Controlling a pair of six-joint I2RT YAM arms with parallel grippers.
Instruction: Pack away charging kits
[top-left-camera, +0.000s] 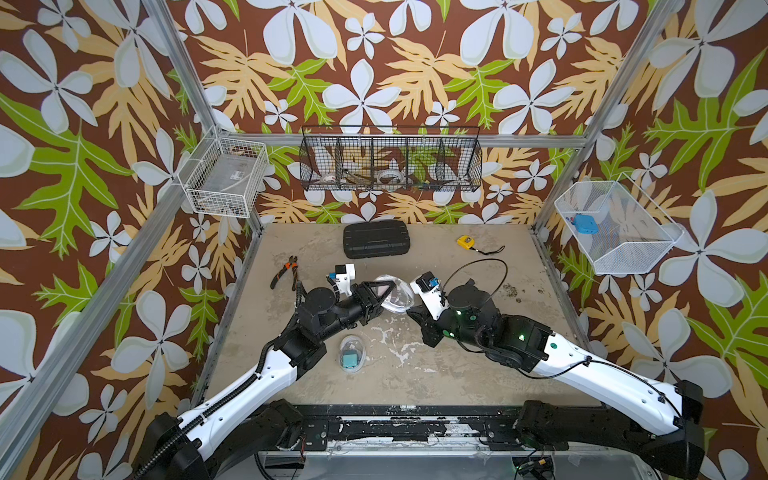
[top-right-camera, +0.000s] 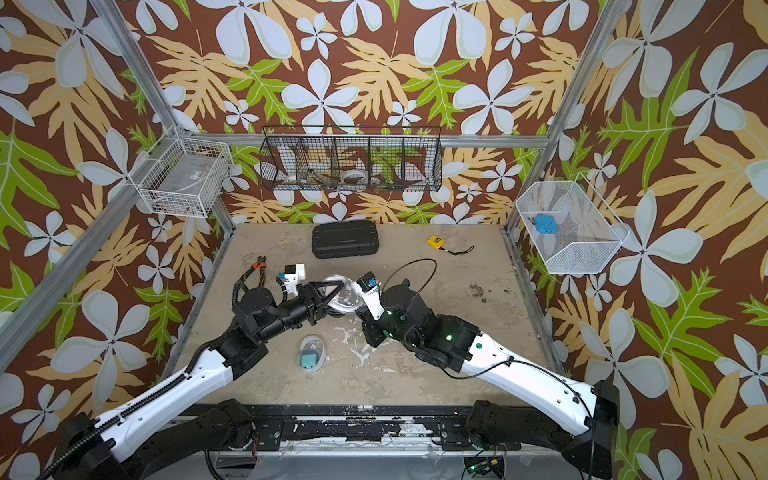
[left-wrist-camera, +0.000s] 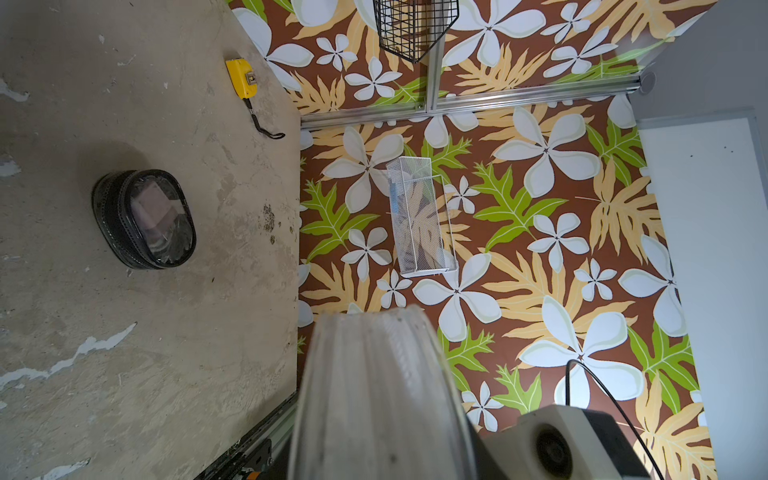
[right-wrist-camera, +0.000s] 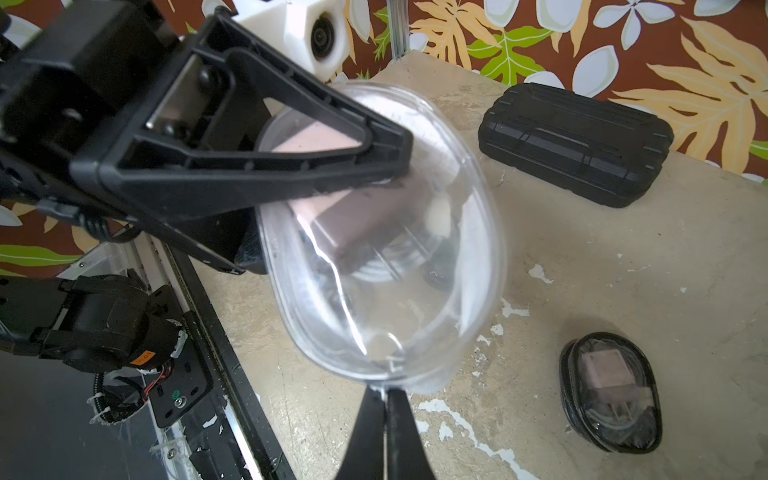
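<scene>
A clear rounded case with a pale pink charger inside hangs above the table. My left gripper is shut on it, one finger lying across its face; its far finger is hidden. In the left wrist view the case's side fills the bottom middle. My right gripper is shut, its tips at the case's lower rim; whether a thin pull sits between them, I cannot tell. Another case, black-edged with a pink charger, lies on the table. A clear case with a teal charger lies nearer the front.
At the back of the table sit a black box and a yellow tape measure. Orange-handled pliers lie at left. Wire baskets hang around: black, white left, white mesh right. The table's right side is clear.
</scene>
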